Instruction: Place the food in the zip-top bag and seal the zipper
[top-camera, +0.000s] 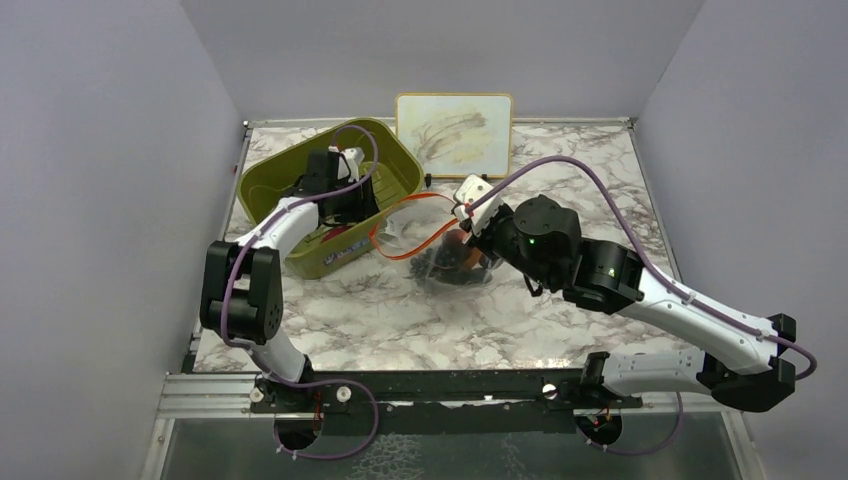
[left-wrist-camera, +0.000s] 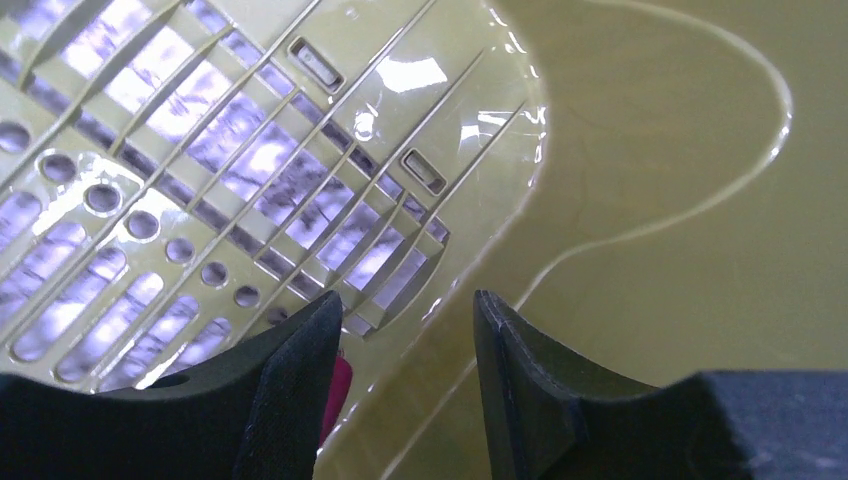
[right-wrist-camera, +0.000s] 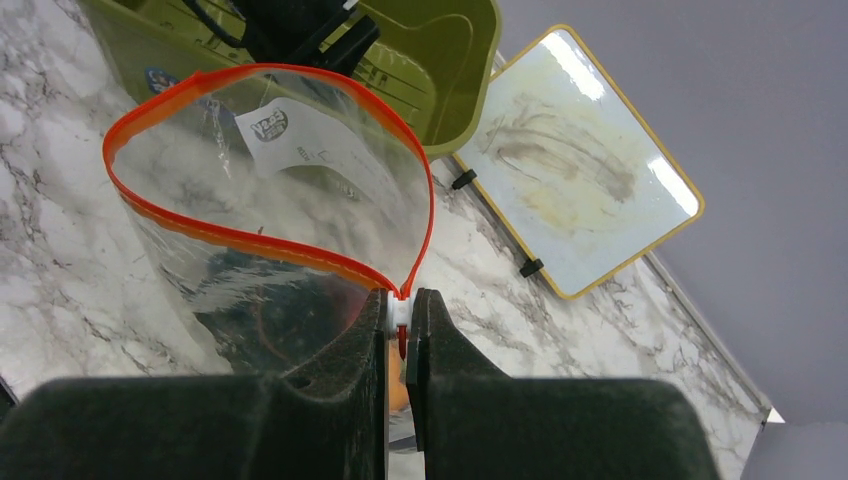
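The clear zip top bag (top-camera: 400, 225) stands at mid-table, its orange-edged mouth gaping to the left. Dark food and an orange round item (top-camera: 467, 252) show through its side. My right gripper is shut on the white zipper slider (right-wrist-camera: 400, 310) at one corner of the mouth. Inside the green bin (top-camera: 305, 262) reaches my left gripper, its fingers apart with only bin wall and floor visible between them. A dark red item (left-wrist-camera: 337, 395) lies on the bin floor, partly hidden behind the left finger.
A yellow-framed whiteboard (top-camera: 454, 135) stands at the back, right of the bin. The bin's right edge comes close to the bag's mouth. Bare marble tabletop (top-camera: 420, 335) lies in front of the bag.
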